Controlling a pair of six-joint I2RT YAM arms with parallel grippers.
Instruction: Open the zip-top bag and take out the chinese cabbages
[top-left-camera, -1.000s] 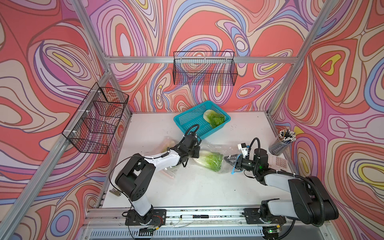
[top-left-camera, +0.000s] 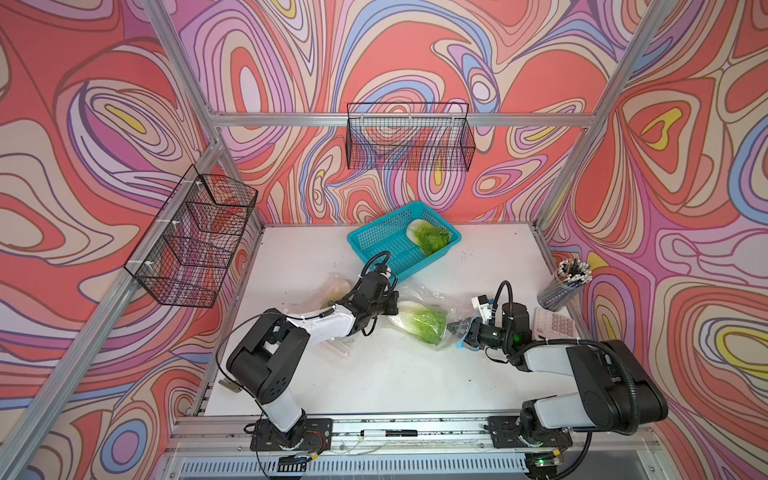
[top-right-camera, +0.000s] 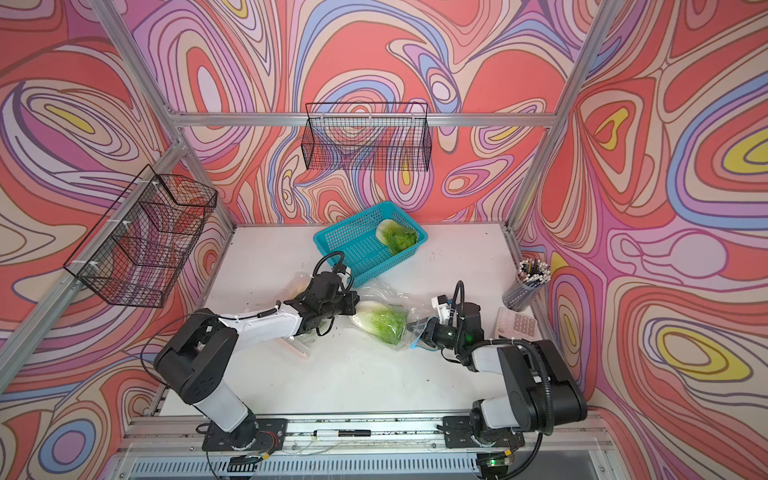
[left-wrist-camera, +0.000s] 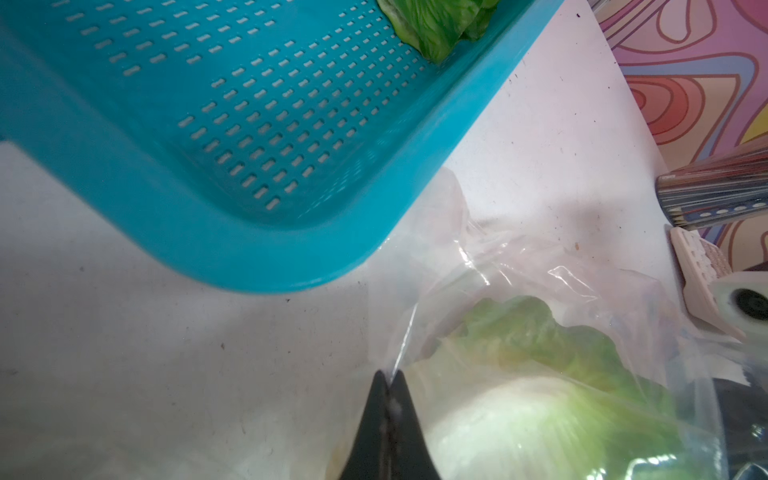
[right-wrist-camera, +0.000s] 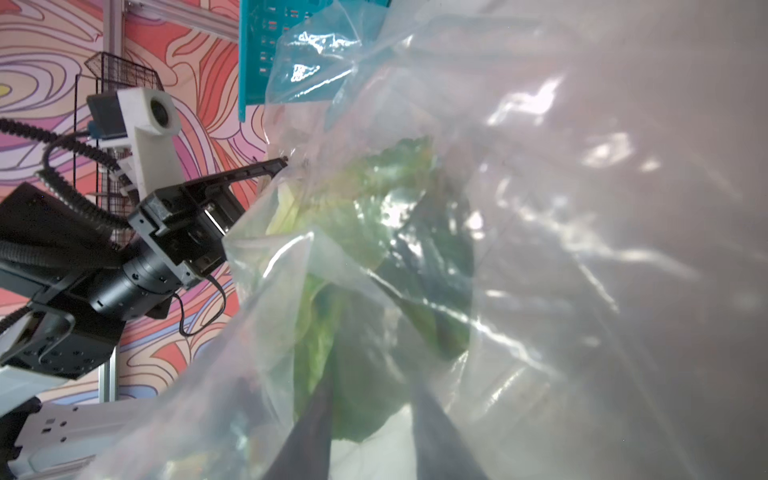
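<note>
A chinese cabbage (top-left-camera: 417, 322) lies inside the clear zip top bag (left-wrist-camera: 592, 268) at the middle of the table, white base to the left, leaves to the right. At the bag's left end my left gripper is shut, its tips pinching a crease of the film. On the right, by the leaf end, my right gripper has its fingers (right-wrist-camera: 308, 436) apart, in among the film; whether they are inside the mouth is hard to tell. A blue strip (top-left-camera: 461, 343) shows by them. Another cabbage (top-left-camera: 429, 237) sits in the teal basket (top-left-camera: 364, 237).
More bagged produce (top-left-camera: 336, 289) lies partly hidden under my left arm. A cup of sticks (top-left-camera: 565, 284) and a pale pink keypad-like object (top-left-camera: 553, 323) stand at the right edge. The front middle of the table is bare.
My right gripper has moved slightly left and down, closer to the cabbage's leaf end, and the film there has shifted. The left arm has barely moved, drawing slightly back.
</note>
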